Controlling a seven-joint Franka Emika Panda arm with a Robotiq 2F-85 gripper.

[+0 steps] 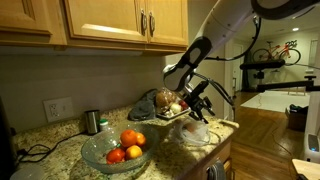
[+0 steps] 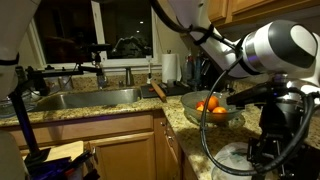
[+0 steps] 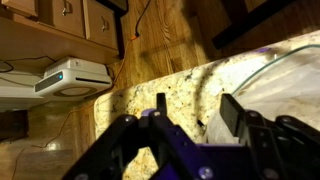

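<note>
A clear, thin-looking plastic container or bag (image 1: 190, 131) sits on the speckled counter near its right end. In the wrist view this clear plastic (image 3: 280, 82) fills the right side, with a pale bluish rim. My gripper points down over the counter edge, its fingers apart and bare counter showing between them. The right finger (image 3: 231, 106) overlaps the edge of the plastic; whether it touches is unclear. From the second exterior view, the arm partly covers the plastic (image 2: 235, 158).
A clear glass bowl (image 1: 98, 149) holding several red and orange fruits (image 1: 130, 139) stands on the counter. Behind the arm are bags and other items (image 1: 166, 101) against the wall. The counter's front edge (image 3: 185, 73) drops to a wooden floor. A sink (image 2: 85, 97) lies further off.
</note>
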